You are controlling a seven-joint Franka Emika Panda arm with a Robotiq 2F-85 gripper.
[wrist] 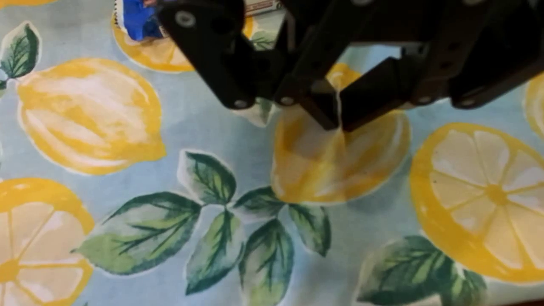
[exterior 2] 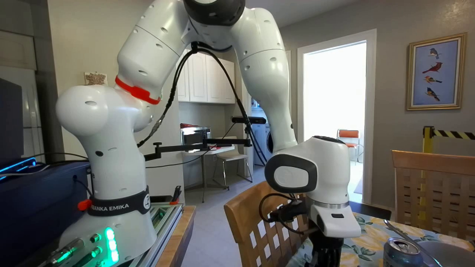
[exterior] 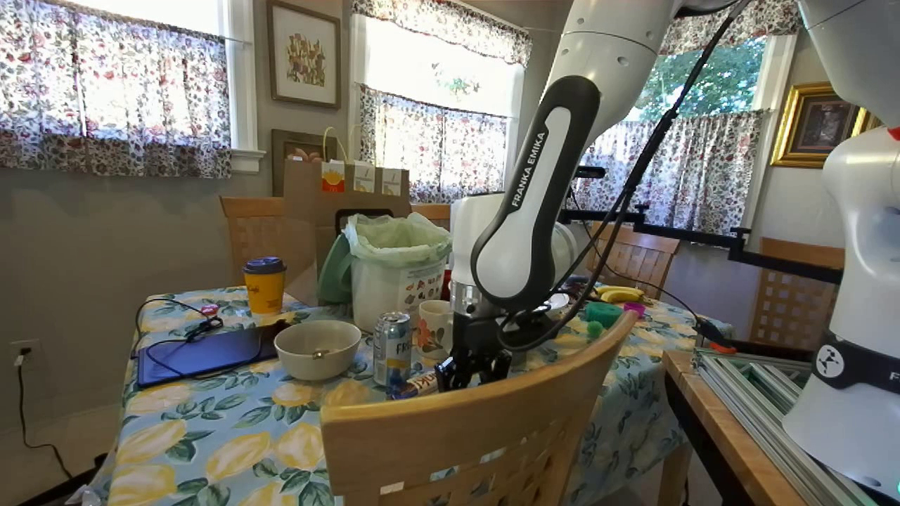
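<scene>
My gripper hangs low over the lemon-print tablecloth (wrist: pixel 214 132), fingers pointing down. In the wrist view its dark fingertips come close together above a printed lemon. A pale crease-like line runs in the cloth between and below them; whether cloth is caught there I cannot tell. A blue-and-white wrapped snack (exterior: pixel 413 386) lies beside the gripper in exterior view 1, and its blue end (wrist: pixel 140 20) shows at the wrist view's top, outside the fingers. The chair back hides part of the gripper from exterior view 1.
Close by stand a drink can (exterior: pixel 392 347), a mug (exterior: pixel 434 326) and a pale bowl (exterior: pixel 317 349). Behind them is a lined white bin (exterior: pixel 389 291). A wooden chair back (exterior: pixel 472 413) rises in front; a blue laptop (exterior: pixel 198 354) and yellow cup (exterior: pixel 265 291) stand left.
</scene>
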